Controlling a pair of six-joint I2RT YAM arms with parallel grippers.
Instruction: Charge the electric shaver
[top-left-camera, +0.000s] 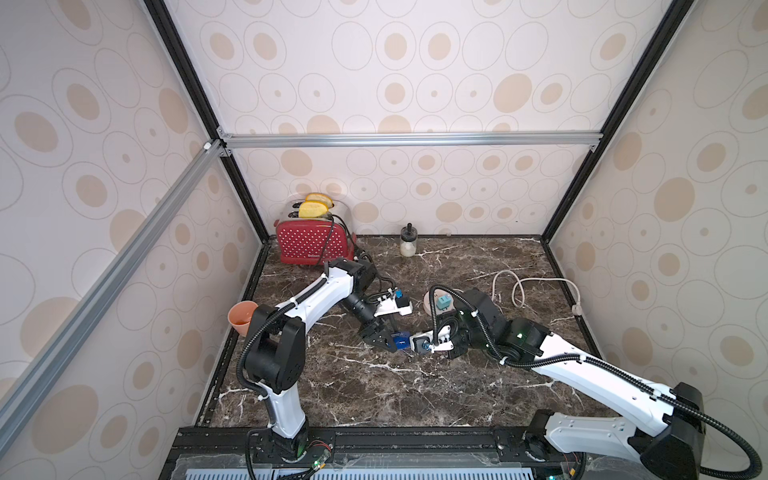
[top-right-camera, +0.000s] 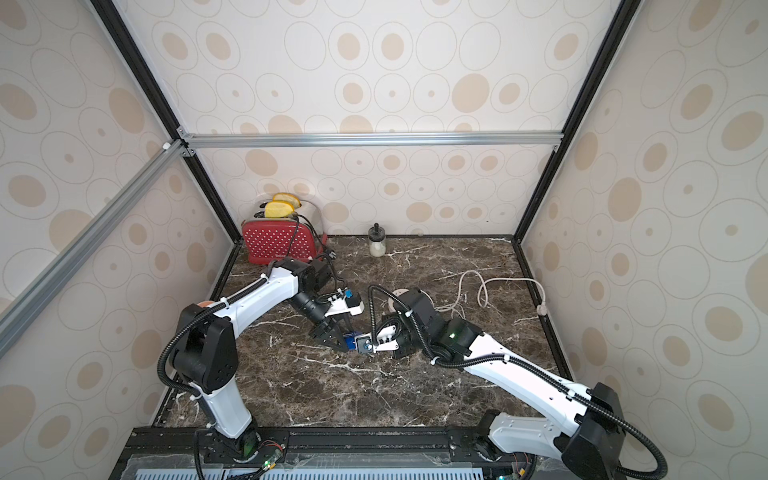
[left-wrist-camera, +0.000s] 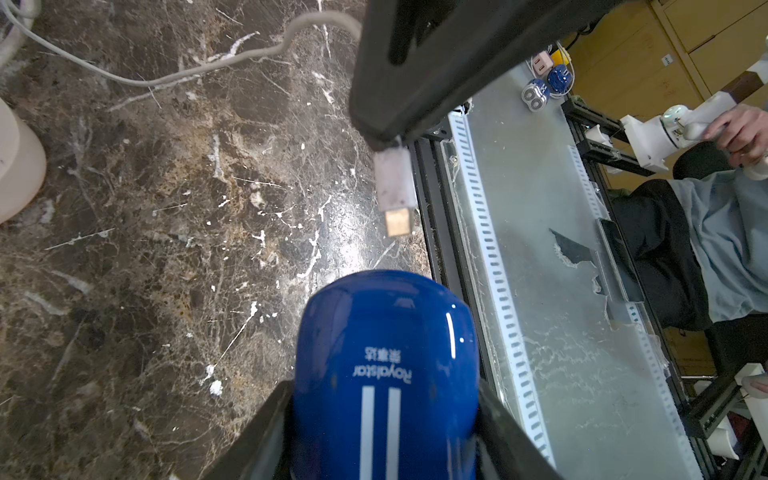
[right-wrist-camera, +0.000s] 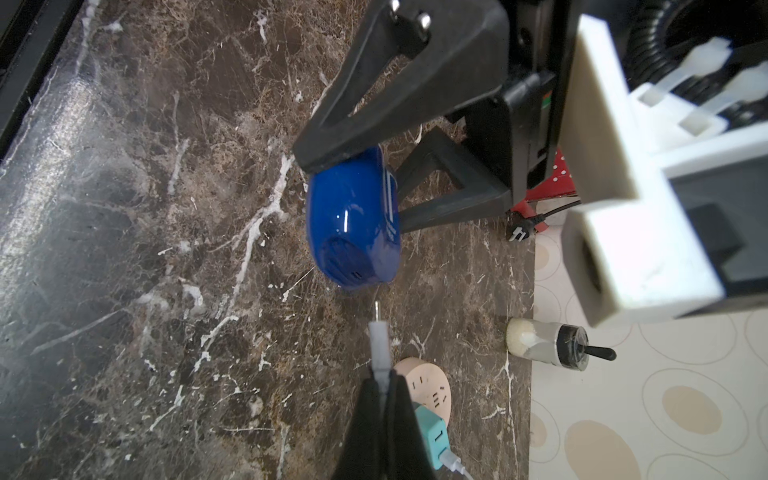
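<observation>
The blue shaver (left-wrist-camera: 384, 352) is gripped by my left gripper, whose dark fingers lie on both sides of it above the table. My right gripper is shut on the white charging plug (right-wrist-camera: 379, 344). In the right wrist view the plug's metal tip points at the shaver's end, with a small gap between them. The left wrist view shows the plug's tip sticking out of the right fingers (left-wrist-camera: 384, 104), just beyond the shaver. Whether it lines up with the shaver's socket cannot be told.
A round pinkish socket block (right-wrist-camera: 425, 384) with a teal adapter (right-wrist-camera: 432, 436) stands behind the right gripper. A red toaster (top-left-camera: 313, 242) and a small jar (top-left-camera: 409, 240) stand at the back. An orange cup (top-left-camera: 241, 317) is at the left; the front table is clear.
</observation>
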